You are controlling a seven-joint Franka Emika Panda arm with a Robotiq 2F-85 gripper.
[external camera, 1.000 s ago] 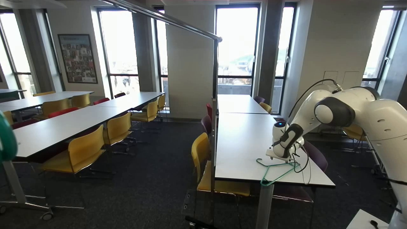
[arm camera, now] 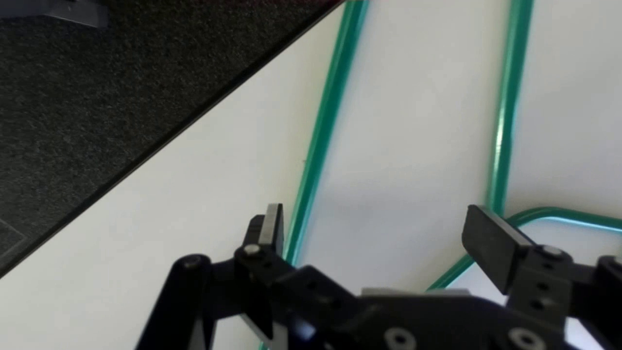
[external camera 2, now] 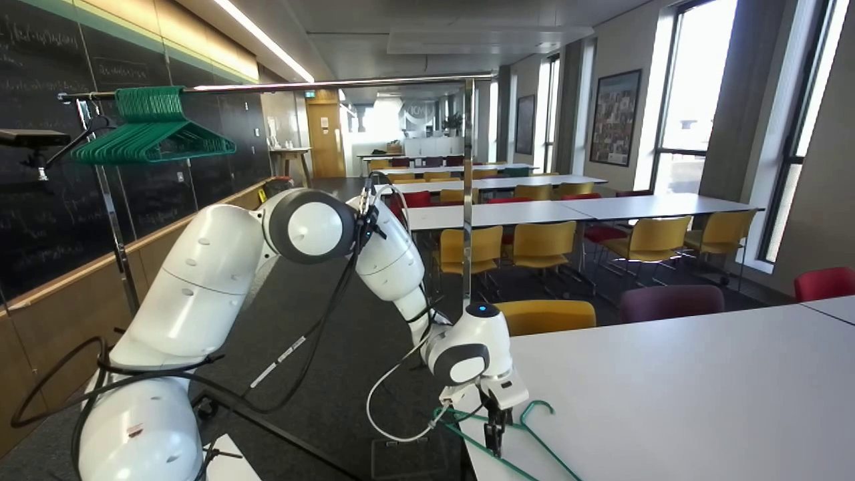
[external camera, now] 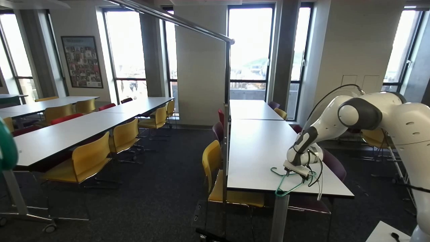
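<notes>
A green hanger (external camera: 291, 190) lies on the white table (external camera: 258, 145) near its corner, one end reaching over the edge. My gripper (external camera 2: 494, 442) points down over it, open. In the wrist view the gripper straddles part of the hanger. One green bar (arm camera: 320, 134) passes just inside the left finger (arm camera: 269, 227). The other bar (arm camera: 506, 116) meets the hook (arm camera: 574, 218) by the right finger (arm camera: 492, 242), which hides part of that joint. Neither bar is clasped. Whether the fingertips touch the table I cannot tell.
Many green hangers (external camera 2: 156, 132) hang from a metal rail (external camera 2: 320, 83), whose upright post (external camera 2: 468, 192) stands beside the table. Yellow, purple and red chairs line the table's side. Cables hang loosely round my arm. Most of the tabletop is clear.
My hand has turned and tilted at the wrist, and the gripper has shifted slightly towards the near edge over the hanger. The hanger lies in the same place.
</notes>
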